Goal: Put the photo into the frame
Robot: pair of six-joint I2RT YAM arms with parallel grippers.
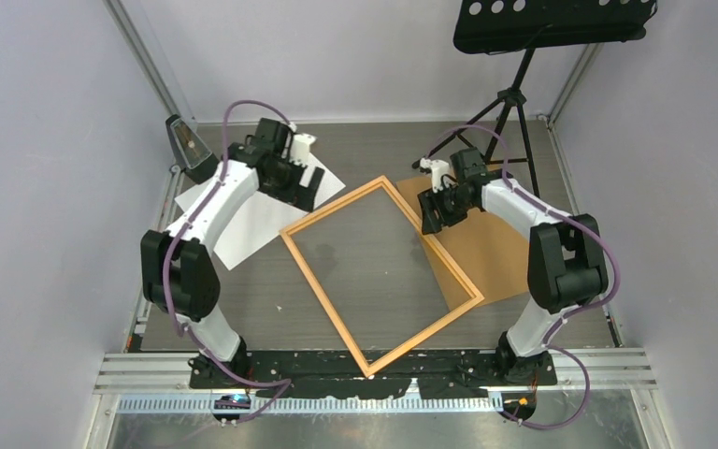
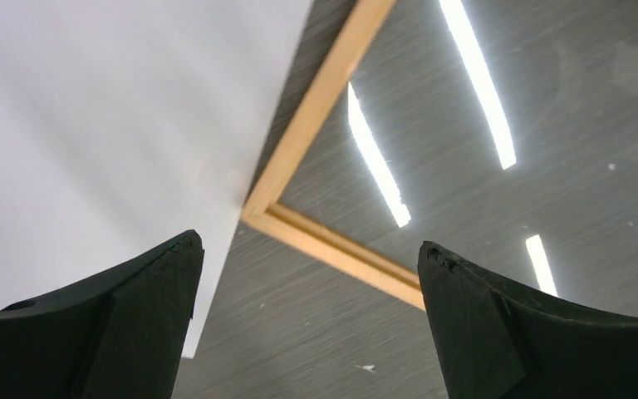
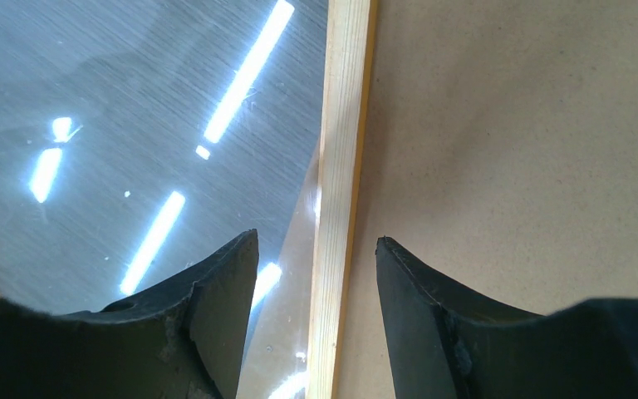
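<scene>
A wooden frame (image 1: pixel 333 316) with a clear pane lies tilted on the grey floor, its right side over a brown board (image 1: pixel 486 257). A white sheet (image 1: pixel 248 229) lies to its upper left. My left gripper (image 1: pixel 307 187) is open above the sheet near the frame's corner (image 2: pixel 257 208), nothing between its fingers. My right gripper is above the frame's right rail (image 3: pixel 341 125), its fingers apart on either side of the rail in the right wrist view, holding nothing visible.
A black music stand (image 1: pixel 550 23) stands at the back right, a dark object (image 1: pixel 192 150) at the back left. Bare floor (image 1: pixel 337 145) shows behind the frame.
</scene>
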